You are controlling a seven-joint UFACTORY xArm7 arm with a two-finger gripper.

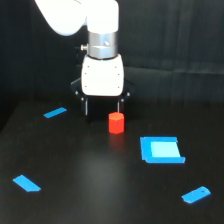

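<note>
A small red block rests upright on the dark table near the middle of the view. My gripper points down from above, its two fingers spread wide apart with nothing visible between them. The right finger reaches down at the block's top or just behind it; whether they touch, I cannot tell. To the left, the other finger stands clear of the block. On the right lies a pale square bordered with blue tape.
Blue tape strips mark the table at the back left, front left and front right. Dark curtain hangs behind. The front and centre of the table are otherwise bare.
</note>
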